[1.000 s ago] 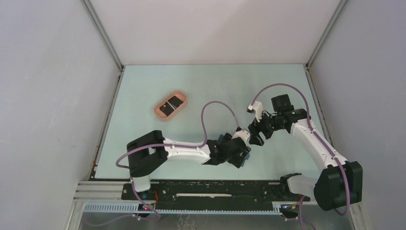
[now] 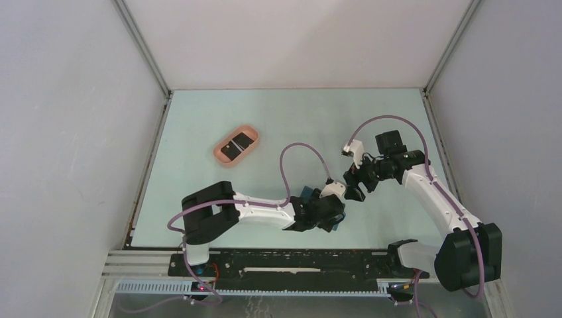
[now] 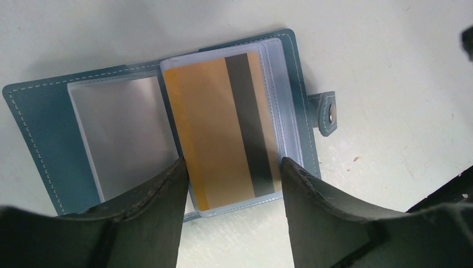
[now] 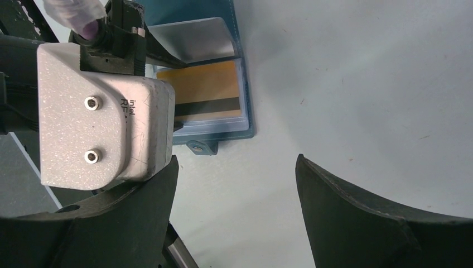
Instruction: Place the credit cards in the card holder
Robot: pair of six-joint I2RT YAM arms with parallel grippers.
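The blue card holder (image 3: 50, 128) lies spread on the table, its snap tab (image 3: 327, 113) to the right in the left wrist view. A tan card with a dark stripe (image 3: 215, 128) lies in or on its clear sleeve; how deep it sits I cannot tell. My left gripper is part open, its fingertips over either side of the card's near end; whether they touch it is unclear. The holder also shows in the right wrist view, partly behind the left arm. My right gripper is open and empty, beside the holder over bare table.
A pink tray (image 2: 217, 153) with dark cards (image 2: 243, 140) in it stands at the back left. In the right wrist view the left arm's camera housing (image 4: 106, 120) is close to my left finger. The back of the table is otherwise clear.
My left arm has shifted very slightly to the right and toward the front edge over the holder. The right arm and the tray have stayed put.
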